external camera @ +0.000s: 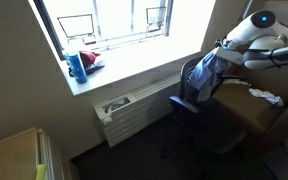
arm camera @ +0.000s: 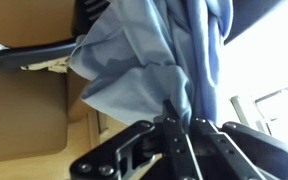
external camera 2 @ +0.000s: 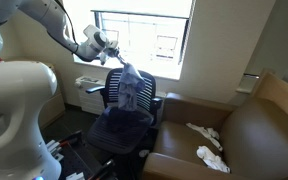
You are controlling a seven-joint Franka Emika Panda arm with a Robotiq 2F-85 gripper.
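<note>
A blue-grey cloth (arm camera: 144, 65) fills the middle of the wrist view, with my gripper shut on its gathered edge. In exterior view 2 the cloth (external camera 2: 131, 88) hangs down from the gripper (external camera 2: 117, 57) in front of the black office chair's backrest (external camera 2: 112, 90). From the other side, the cloth (external camera: 206, 75) covers part of the chair back (external camera: 190, 72). Whether it rests on the chair or only hangs in front of it, I cannot tell.
A brown couch (external camera 2: 179, 115) stands right of the chair, with white cloths (external camera 2: 212, 158) on its seat. Behind are the window sill (external camera: 134, 62) and a white radiator (external camera: 134, 118). A blue bottle (external camera: 77, 67) stands on the sill.
</note>
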